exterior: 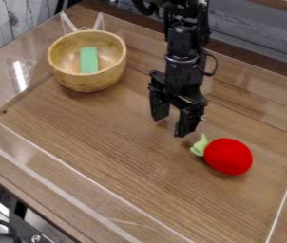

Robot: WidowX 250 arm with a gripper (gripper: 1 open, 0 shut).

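Observation:
The black robot arm reaches down from the top centre to the middle of the wooden table, where its open gripper [176,116] is low over the surface with nothing visible between its fingers. Just to its lower right lies a round red object [229,156] with a small pale green part on its left, apart from the gripper.
A yellow bowl [70,68] holding a green block [90,59] sits at the upper left. The table [95,161] is bare across the front and left. Cables and a dark fitting show at the bottom left, off the table.

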